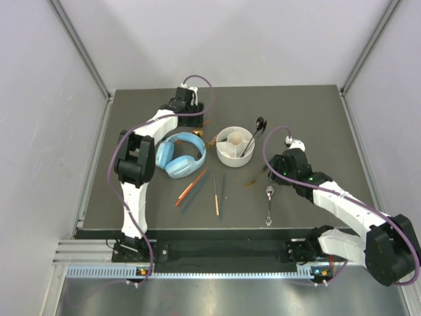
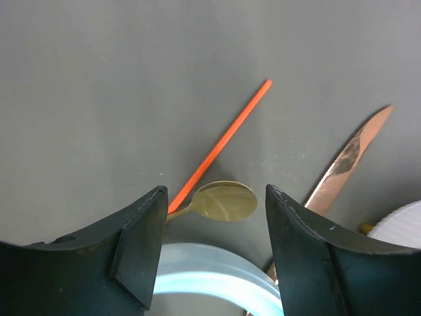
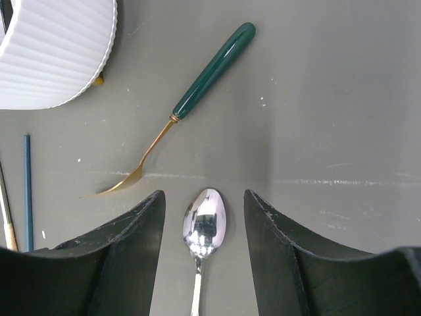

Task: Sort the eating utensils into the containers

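The white divided container [image 1: 234, 155] holds black utensils at the table's centre. My left gripper is open above a gold spoon [image 2: 225, 201] and an orange chopstick [image 2: 228, 135]; a copper knife [image 2: 348, 157] lies to their right. My right gripper is open over a silver spoon [image 3: 203, 224], with a green-handled gold fork [image 3: 210, 72] beyond it. Several chopsticks [image 1: 192, 187] and similar sticks lie at the front centre.
Blue headphones [image 1: 181, 168] lie left of the container, close under my left gripper. The grey table [image 1: 316, 112] is clear at the back right. White walls border it.
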